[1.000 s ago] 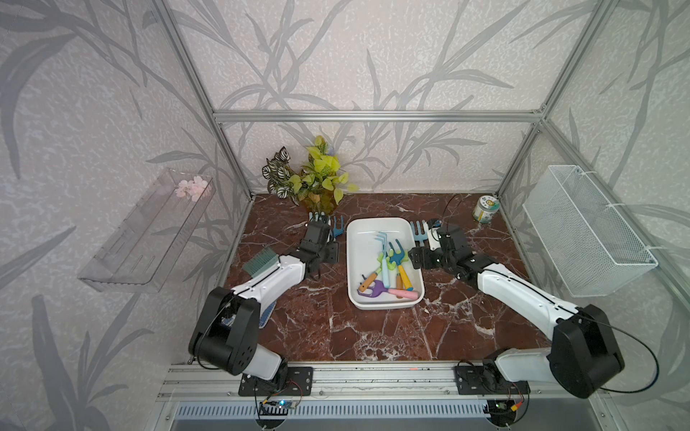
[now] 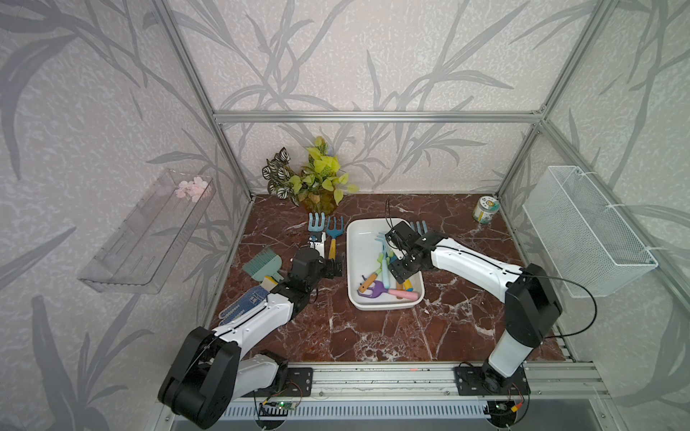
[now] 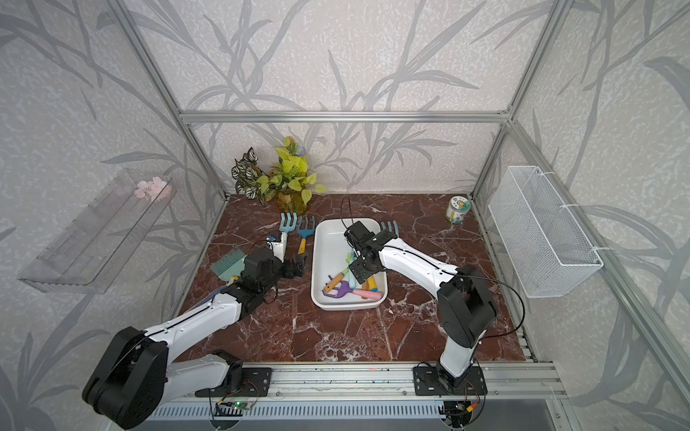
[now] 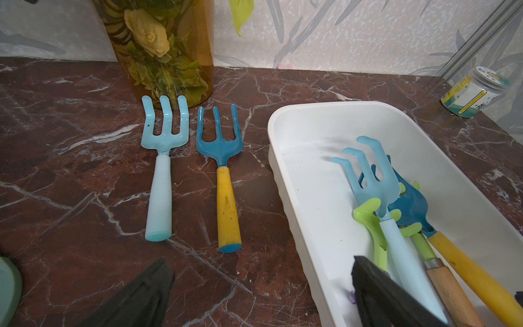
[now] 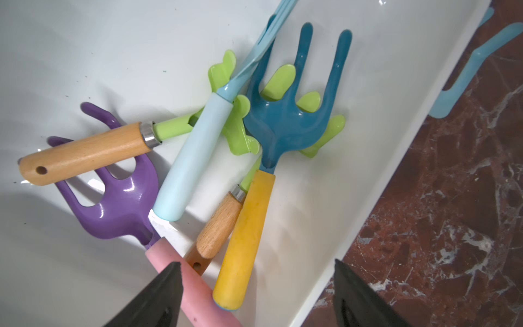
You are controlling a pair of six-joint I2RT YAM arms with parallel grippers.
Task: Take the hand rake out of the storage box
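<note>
The white storage box (image 4: 299, 163) holds several garden tools: a light blue hand rake (image 4: 376, 185), a blue fork with yellow handle (image 5: 288, 125), a purple fork with pink handle (image 5: 119, 201) and green tools with wooden handles (image 5: 92, 150). My right gripper hangs over the box above these handles, fingers apart with nothing held. My left gripper is open beside the box's left side, low over the table, nothing between its fingers.
Two forks (image 4: 226, 207) lie left of the box, before a vase with plants (image 4: 163, 65). A can (image 4: 474, 92) stands back right. Wire (image 2: 582, 230) and clear baskets (image 2: 143, 237) hang on the side walls. Table front is mostly clear.
My right arm has moved left and inward, carrying its gripper from the box's right edge to over the tools. The left arm has shifted slightly toward the front left.
</note>
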